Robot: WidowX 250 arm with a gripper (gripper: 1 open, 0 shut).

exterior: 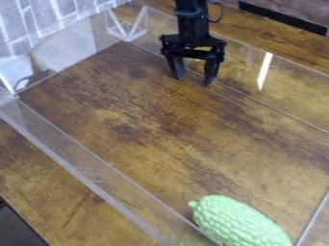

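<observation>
The black gripper [194,69] hangs at the back of the clear-walled tray, near its far wall, with its two fingers pointing down and apart. Nothing shows between them. A pale green bumpy vegetable toy, like a bitter melon [238,223], lies at the near right of the tray, far from the gripper, partly cut off by the frame's bottom edge.
The tray's clear walls [80,169] stand on a wooden table [38,197]. The middle and left of the tray floor are bare. A pale patterned curtain or cloth [45,29] is at the back left.
</observation>
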